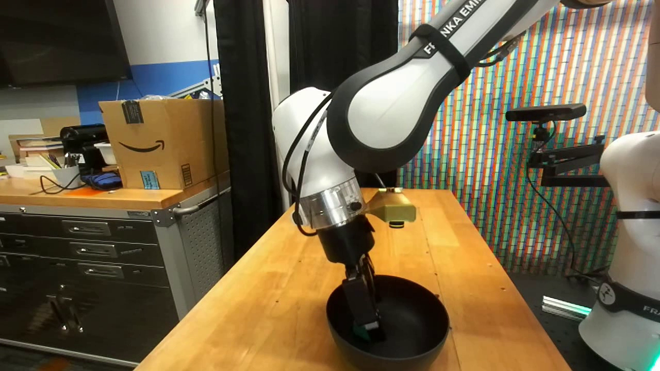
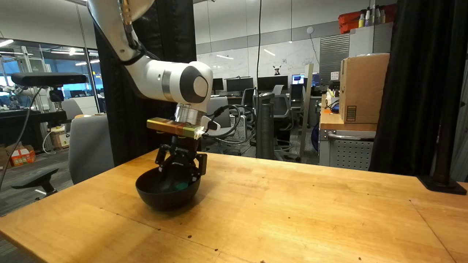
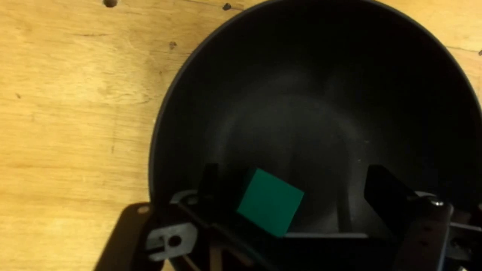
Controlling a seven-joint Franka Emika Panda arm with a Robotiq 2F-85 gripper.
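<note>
A black bowl (image 1: 415, 315) stands upright on the wooden table, with a green cube (image 3: 271, 201) inside it. In the wrist view the cube rests low in the bowl, nearer the left finger (image 3: 205, 187) than the right one. My gripper reaches down into the bowl, its fingers wide open and the cube lying in the span between them. From the side, the gripper (image 2: 182, 168) dips past the bowl's rim, and the cube (image 2: 180, 186) shows as a small green patch. One finger covers most of the cube in the first exterior view.
Bare wooden table (image 2: 307, 206) spreads around the bowl on every side. A camera in a yellowish housing (image 1: 396, 207) is mounted on my wrist. A cardboard box (image 1: 164, 142) sits on a separate workbench, and a second white arm (image 1: 631, 247) stands off to the right.
</note>
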